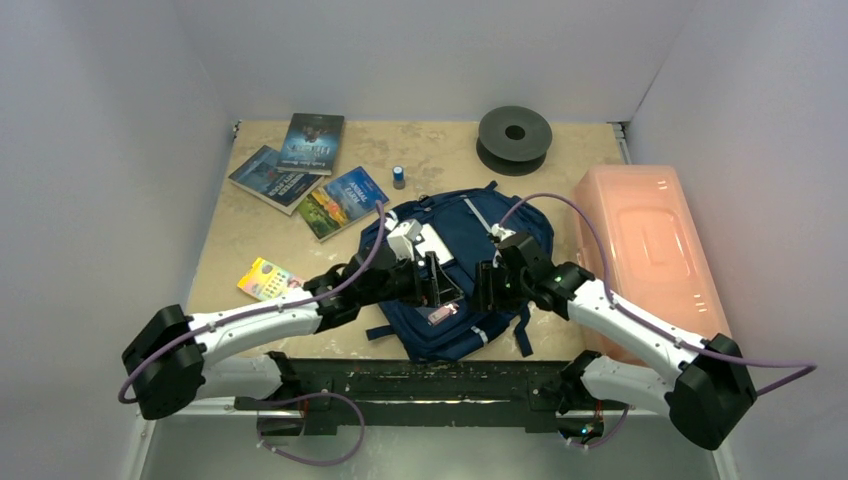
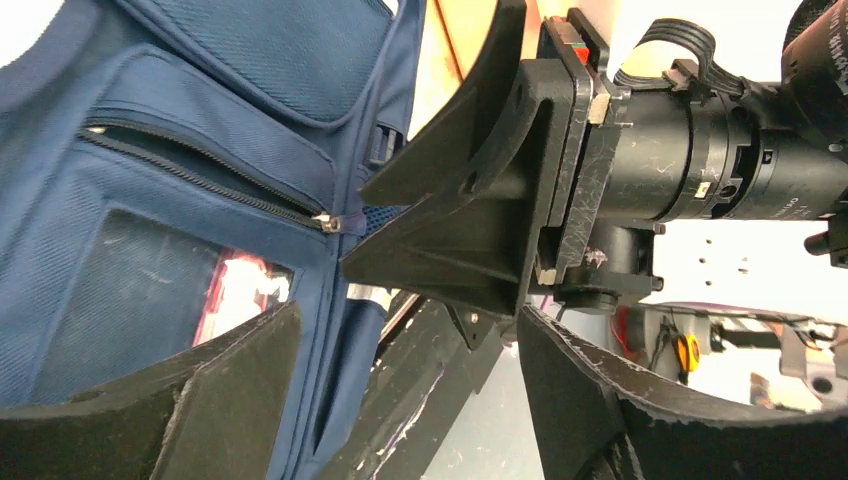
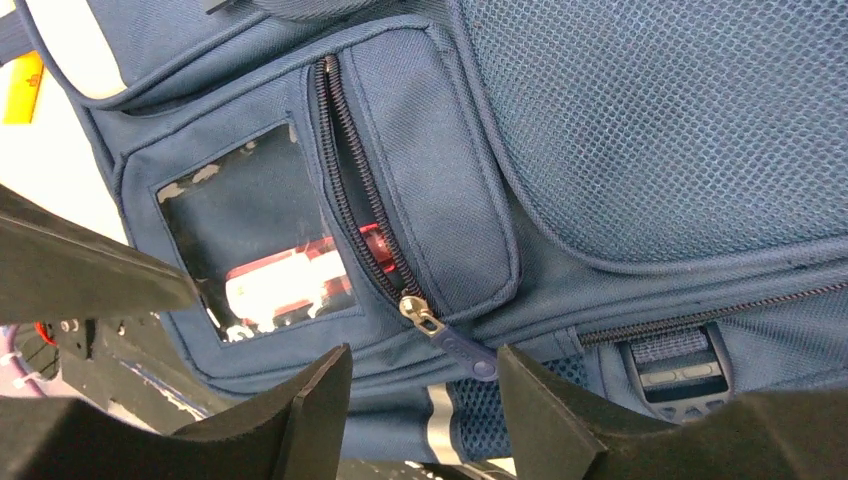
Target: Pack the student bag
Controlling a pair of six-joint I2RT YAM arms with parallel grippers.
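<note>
The navy bag [image 1: 470,225] lies on the table, its front pocket unzipped along a curved zipper. A red-and-white item [image 3: 285,285] shows through the pocket's clear window. The blue zip pull [image 3: 465,355] sits at the zipper's lower end. My right gripper is part open above it, the pull appearing between its fingertips but not gripped. My left gripper is open over the bag's lower side with nothing between its fingers; one of its dark fingers [image 3: 100,265] enters the right wrist view from the left. A white item [image 1: 433,245] shows at the bag's left part.
Three books lie at the back left, the landscape-covered one [image 1: 342,203] nearest the bag. A yellow booklet [image 1: 268,279] is at the left, partly behind the left arm. A small blue bottle [image 1: 398,177], a black spool [image 1: 514,140] and a pink bin [image 1: 650,255] surround the bag.
</note>
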